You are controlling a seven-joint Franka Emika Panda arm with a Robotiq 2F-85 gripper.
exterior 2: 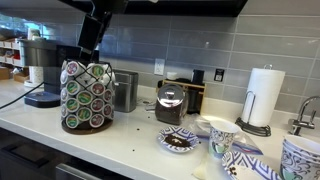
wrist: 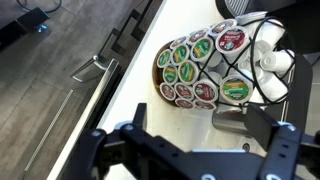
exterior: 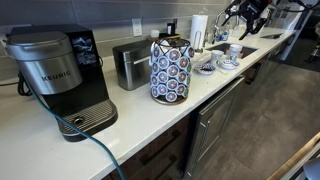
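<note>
A round rack of coffee pods [exterior: 171,72] stands on the white counter, its pods showing coloured lids behind dark wire. The same pod rack [exterior 2: 87,96] is at the left in the second exterior view. My gripper is open, its dark fingers [wrist: 138,115] wide apart and nothing between them. In the wrist view, the pod rack [wrist: 207,75] lies beyond the fingertips, apart from them. A black and silver Keurig coffee maker [exterior: 68,82] sits at the left end of the counter.
Along the counter stand a lidded metal box [exterior: 131,64], a glass jar [exterior 2: 171,102], patterned bowls [exterior 2: 179,139], patterned cups [exterior 2: 221,137] and a paper towel roll [exterior 2: 263,97]. A blue cable runs before the coffee maker. Bare counter [exterior 2: 137,143] shows right of the rack.
</note>
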